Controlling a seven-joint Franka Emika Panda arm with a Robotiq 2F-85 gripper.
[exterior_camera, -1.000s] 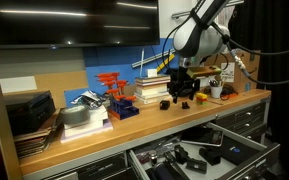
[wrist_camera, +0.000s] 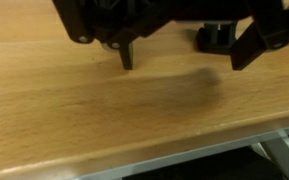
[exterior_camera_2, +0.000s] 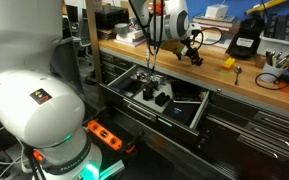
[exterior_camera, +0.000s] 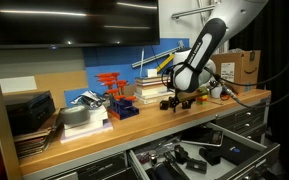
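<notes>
In the wrist view my gripper is open, its two dark fingers (wrist_camera: 252, 47) well apart above the wooden counter (wrist_camera: 94, 115). A small black object (wrist_camera: 216, 37) lies on the wood near the right-hand finger, partly covered by the gripper. Seen from the exterior, the arm reaches down to the counter's front part, over the open drawer's back edge. The drawer (exterior_camera_2: 196, 127) is pulled out below and holds several dark items, among them a black box (exterior_camera: 236, 149). Between the fingertips show bare wood, a shadow and, near the right-hand one, a small black object.
Red T-handle hex keys (exterior_camera: 112, 82), a pile of books (exterior_camera: 151, 90) and a roll of duct tape stand left along the counter. A cardboard box (exterior_camera: 246, 68) is at the right. A pen holder (exterior_camera_2: 271, 72) and a spoon (exterior_camera_2: 237, 77) occupy the counter.
The gripper has come down toward the counter and a little to the left over the last second, nearing the small black object. The drawer and counter items look unchanged.
</notes>
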